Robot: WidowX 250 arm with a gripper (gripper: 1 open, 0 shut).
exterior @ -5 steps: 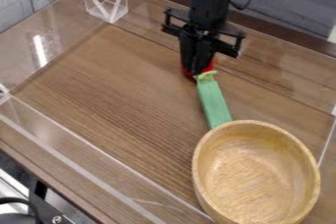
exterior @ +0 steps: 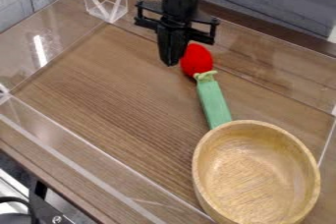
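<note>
My black gripper (exterior: 170,53) hangs over the table at the upper middle, shut, with nothing visible between its fingers. Just right of it a red round object (exterior: 197,59) rests on the table. A long green object (exterior: 213,101) extends from below the red one down toward a large tan bowl (exterior: 254,138) at the lower right.
Clear plastic pieces stand at the upper left (exterior: 105,2) and on the left edge. The wooden table (exterior: 105,110) is bare across its middle and left. Dark cables lie at the lower-left corner, off the table.
My gripper has moved left, away from over the red object, which now shows more fully. The green object and bowl look unchanged.
</note>
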